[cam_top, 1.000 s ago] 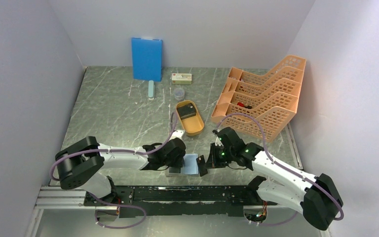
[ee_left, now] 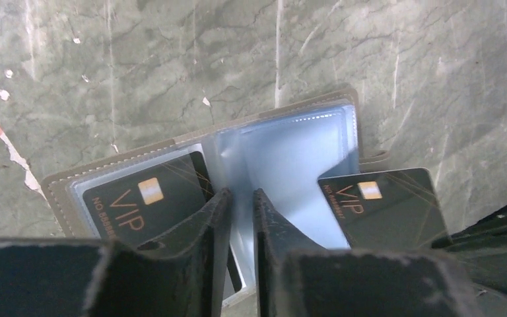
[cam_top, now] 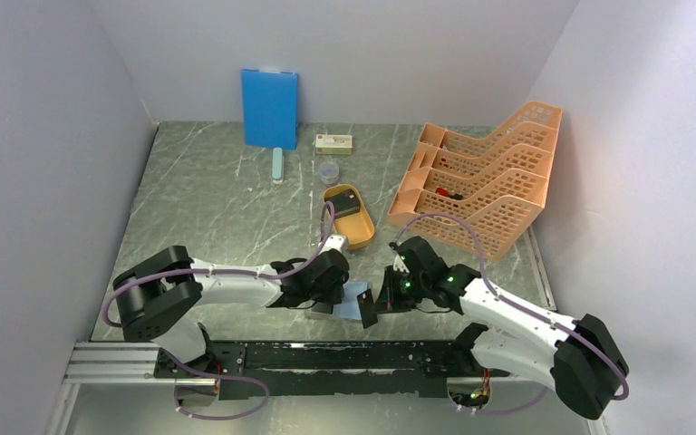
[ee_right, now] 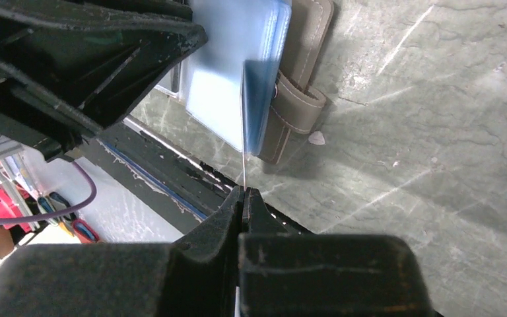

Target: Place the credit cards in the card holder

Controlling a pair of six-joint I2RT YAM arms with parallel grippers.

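The card holder (ee_left: 297,155) lies unfolded on the table, its clear sleeves facing up. One black VIP card (ee_left: 129,198) sits in its left sleeve. A second black card overlaps the lower right part of the bluish right sleeve; the right wrist view shows this card (ee_right: 243,125) edge-on, with my right gripper shut on its near end. Whether its far edge is under the film cannot be told. Over the holder's middle, my left gripper is partly open, a narrow gap between its fingertips. Contact with the film is unclear.
Behind the arms stands a yellow tray (cam_top: 355,232) with a dark stack (cam_top: 343,203) in it. An orange rack (cam_top: 480,177) takes up the back right. The two grippers are close together over the holder. Free table lies at the back left.
In the top view my left gripper has shifted a little to the right across the holder. The right gripper and its card are slightly further left than about a second ago.
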